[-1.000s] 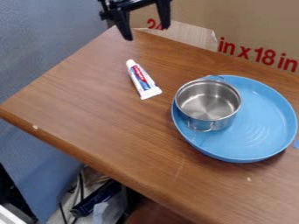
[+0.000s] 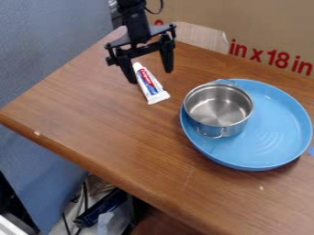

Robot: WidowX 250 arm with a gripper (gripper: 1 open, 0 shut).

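Observation:
A white toothpaste tube with red and blue print (image 2: 151,85) lies on the wooden table (image 2: 86,128). Just above its upper end hangs my black gripper (image 2: 150,72), open, its two fingers spread to either side near the tube's top. Nothing shows held between them. To the right, a steel pot (image 2: 218,107) stands in a blue plate (image 2: 274,138).
A cardboard box with red lettering (image 2: 258,32) stands behind the table. The left and front parts of the tabletop are clear. The table's left edge borders a blue-grey surface with clutter below.
My gripper has come down from the back of the table toward the toothpaste tube. The tube, pot and plate have not moved.

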